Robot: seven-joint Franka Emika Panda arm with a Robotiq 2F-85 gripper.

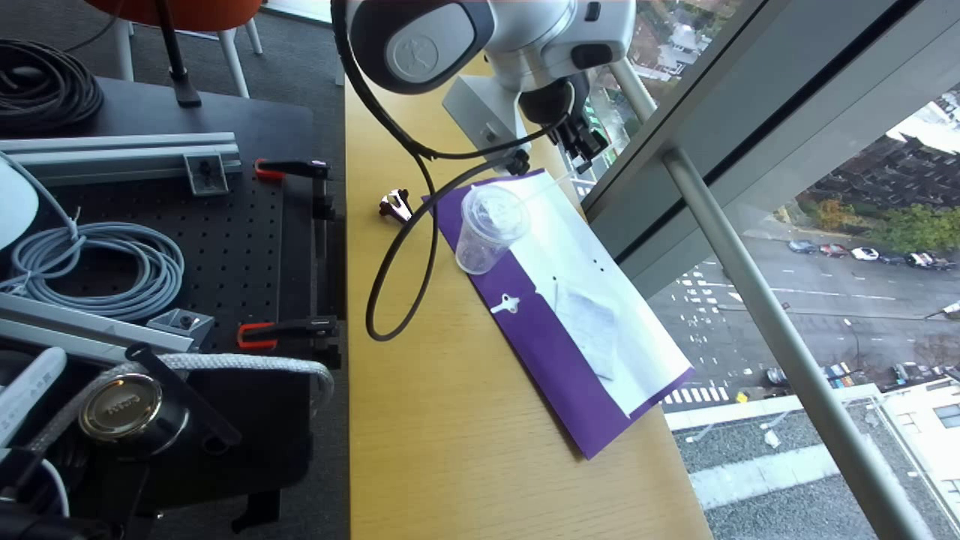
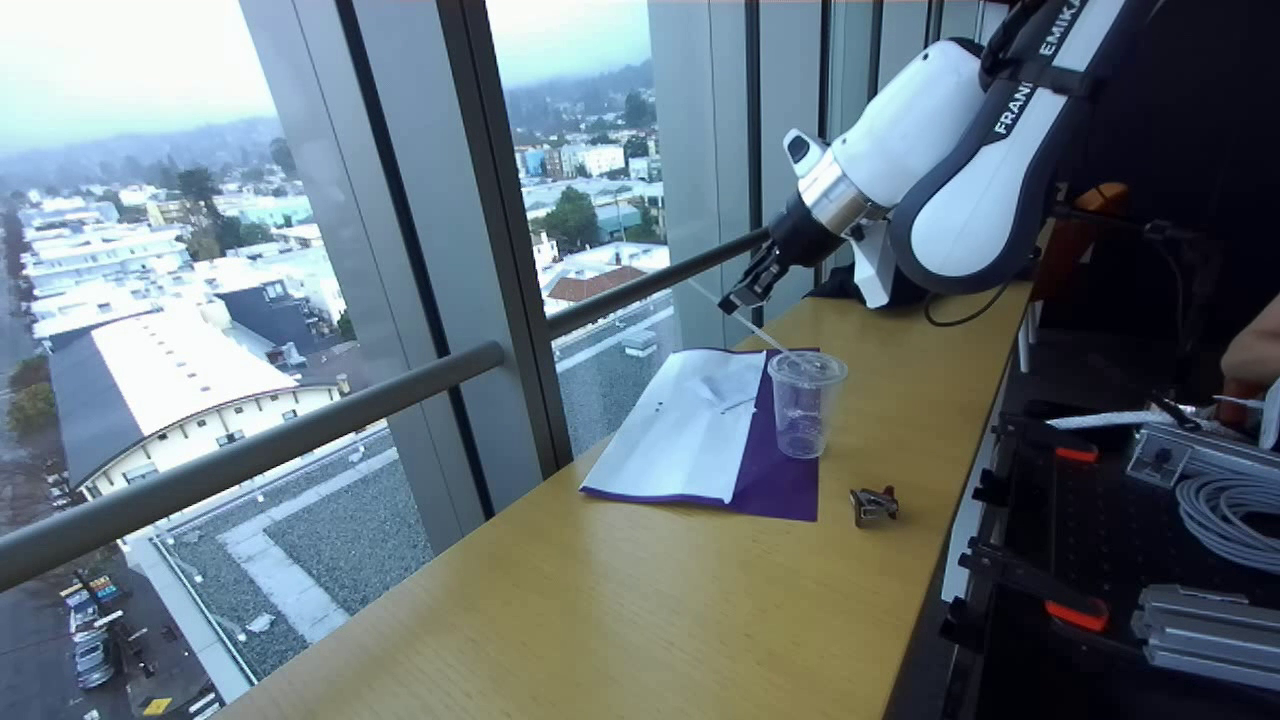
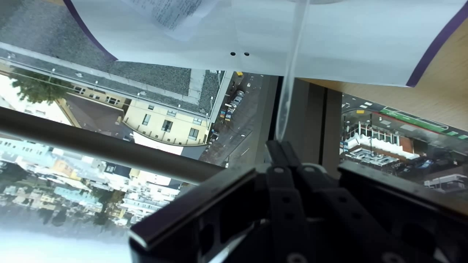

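Observation:
A clear plastic cup [image 2: 806, 408] with a lid stands on the purple folder [image 2: 782, 474], as both exterior views show. From its lid a thin clear straw [image 2: 764, 335] slants up towards the window. My gripper [image 2: 732, 305] is shut at the straw's upper part, above the folder's window-side edge. In the wrist view the straw [image 3: 289, 83] runs into the closed fingertips of the gripper, so it appears pinched there. How deep it sits between the fingers is hidden.
White paper [image 1: 576, 261] and a small slip [image 1: 589, 333] lie on the folder. A staple remover [image 1: 396, 206] sits on the bare table beside the cup. The window rail [image 2: 648, 288] runs close to my gripper, and my cable [image 1: 376, 301] loops to the left of the cup in exterior view 1.

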